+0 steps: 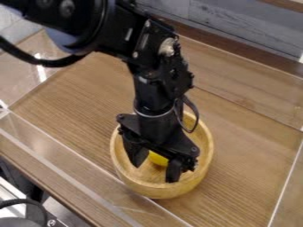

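Observation:
The black gripper (158, 152) is lowered into a round light-wooden bowl (166, 184) near the front middle of the table. Its fingers stand open, one on either side of a yellow object (158, 160) that is partly hidden behind them. Whether the fingers touch the object cannot be made out. The arm covers the back of the bowl.
The wooden table (236, 168) is clear to the right and at the back left. A pale plank wall (236, 27) runs along the back. A black cable shows at the bottom left, off the table's edge.

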